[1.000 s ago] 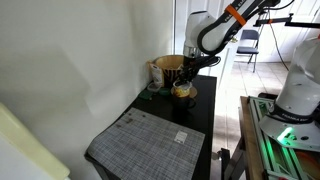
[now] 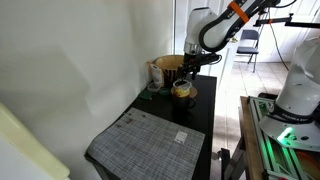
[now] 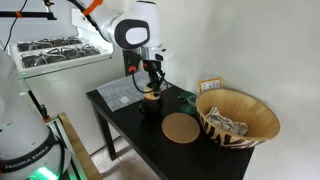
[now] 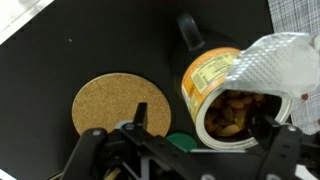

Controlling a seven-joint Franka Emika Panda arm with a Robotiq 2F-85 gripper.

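Near the far end of the black table stands a can with an orange-yellow label [image 4: 212, 73], its mouth turned towards the wrist camera and brown nut-like pieces [image 4: 232, 112] inside. A whitish translucent sheet [image 4: 275, 65] covers part of the rim. Behind the can, a dark mug-like vessel with a handle [image 4: 190, 32] shows; whether the can sits in it is unclear. My gripper is open over the can. One finger [image 4: 140, 114] is left of the can, the other overlaps its mouth. Nothing appears held. The can's lower part is hidden.
A round cork mat [image 3: 181, 128] lies beside the can, with a wooden bowl [image 3: 248, 112] holding cloth farther along. A small green item [image 4: 183, 141] is partly hidden below the can. A grey woven mat [image 2: 150, 140] covers the table's other end.
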